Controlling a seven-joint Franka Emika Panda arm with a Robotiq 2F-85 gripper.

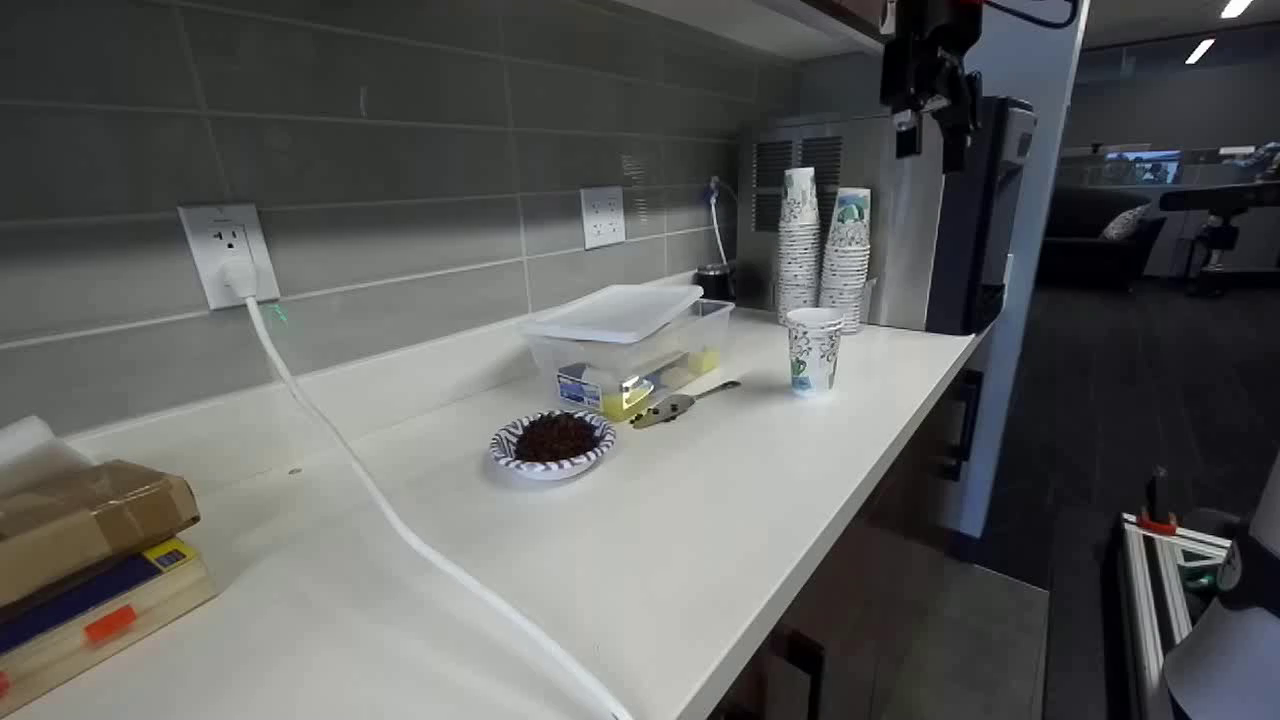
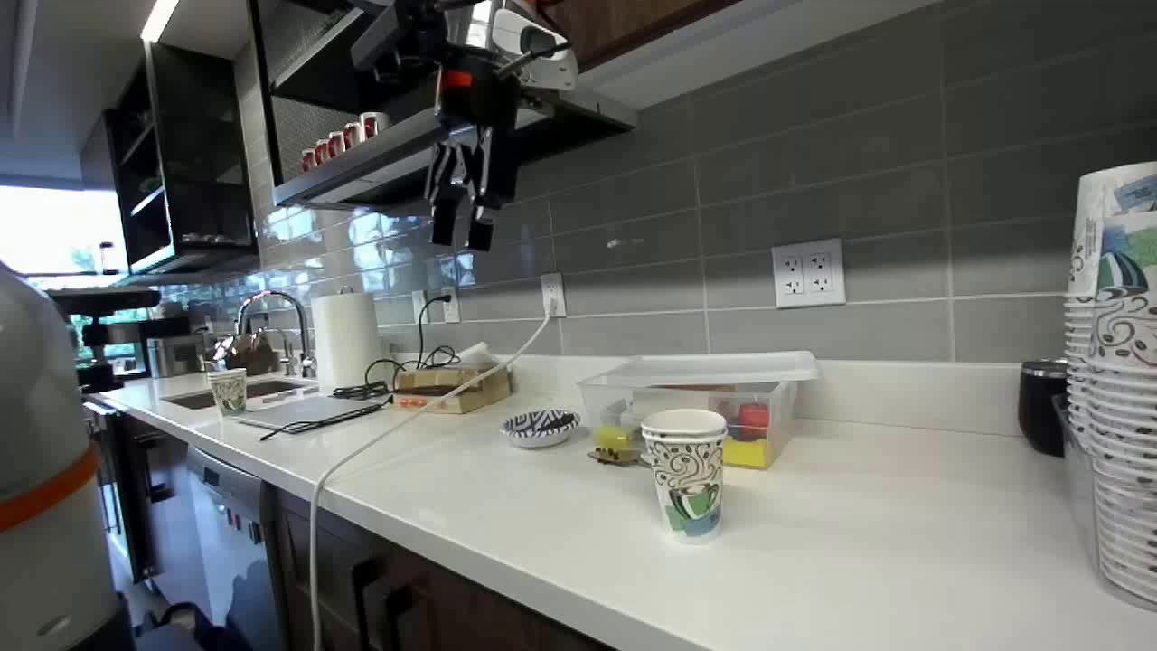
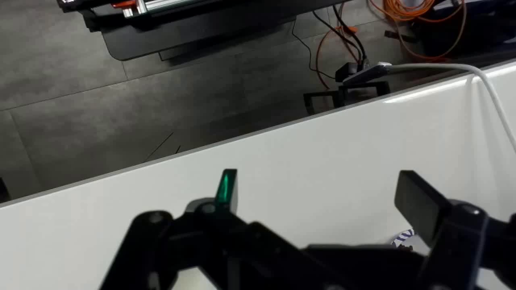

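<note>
High above the counter, my gripper stands open, its two fingers wide apart with only bare white countertop visible below the gap. In exterior view 1 the gripper (image 1: 933,142) hangs at the top right; exterior view 2 shows the gripper (image 2: 461,233) pointing down in front of the tiled wall. A patterned bowl (image 1: 554,468) of dark brown bits rests on the counter. Behind it is a clear plastic bin (image 1: 624,360) with its white lid lying askew on top. A metal spoon lies beside the bin. A patterned paper cup (image 2: 689,477) stands upright near them.
Tall cup stacks (image 1: 798,246) stand by the steel machine. A white cable (image 1: 420,546) crosses the counter from the wall outlet and hangs over the front edge. Cardboard boxes (image 1: 90,522) lie at the near left. The front of the countertop (image 2: 542,510) is mostly clear.
</note>
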